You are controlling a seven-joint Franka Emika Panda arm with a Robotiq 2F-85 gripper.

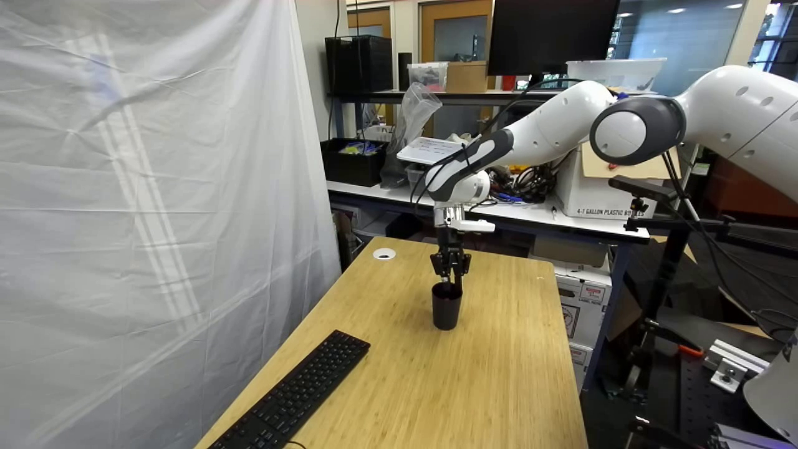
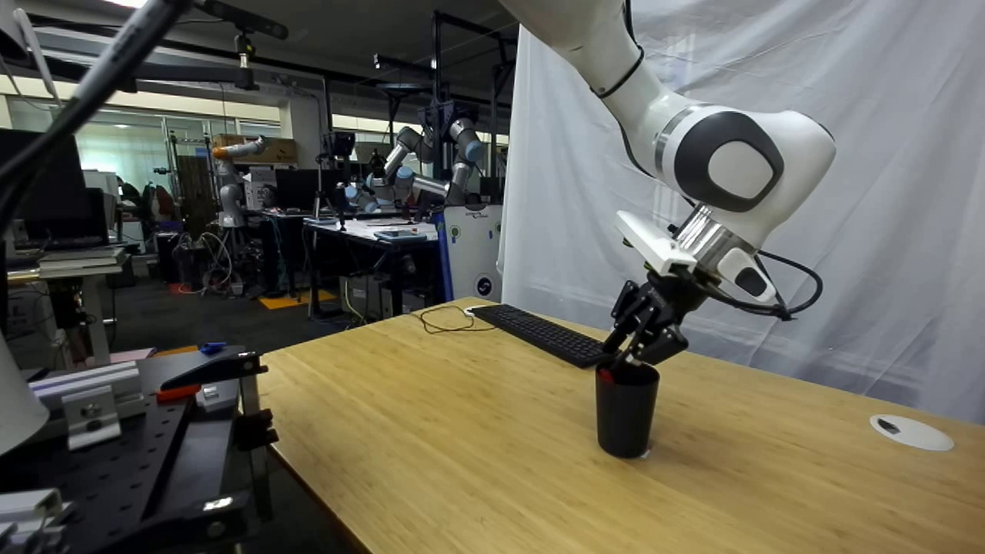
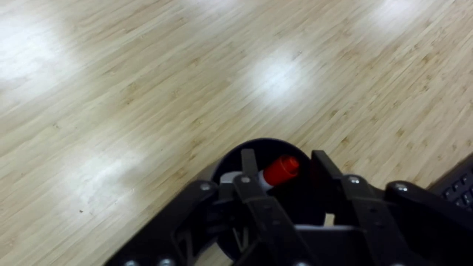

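Observation:
A black cup stands upright on the wooden table. In the wrist view a marker with a red cap and whitish body leans inside the cup; its lower part is hidden by a finger and the cup wall. Red also shows at the cup's rim in exterior view 2. My gripper is open over the cup's mouth, fingers pointing down, one on each side of the red cap in the wrist view. Whether a finger touches the marker or the rim, I cannot tell. In exterior view 2 the gripper is tilted above the cup.
A black keyboard lies along the table's edge near the white curtain. At the table's far end is a round white disc with a dark spot. Most of the tabletop around the cup is clear.

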